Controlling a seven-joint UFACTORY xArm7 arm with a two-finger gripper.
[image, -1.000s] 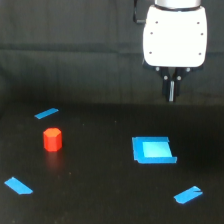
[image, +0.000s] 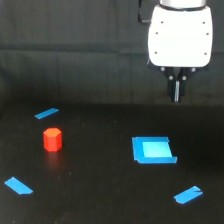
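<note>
A red, block-like object (image: 53, 139) stands on the dark table at the left. To its right, a blue-taped square (image: 137, 148) frames a pale light-blue patch (image: 157, 149), with nothing on it. High at the upper right hangs my gripper (image: 177, 98), pointing down below its white housing (image: 180, 38). It is well away from the red object and appears above and behind the square. The dark fingers look close together, too small and dim to tell whether they are open or shut. I see no object at their tips.
Blue tape strips lie at the back left (image: 47, 113), the front left (image: 18, 186) and the front right (image: 188, 195). A dark curtain (image: 80, 60) hangs behind the table. The table between the red object and the square is clear.
My gripper and its white housing have shifted slightly to the right. The red object and the taped square have not moved.
</note>
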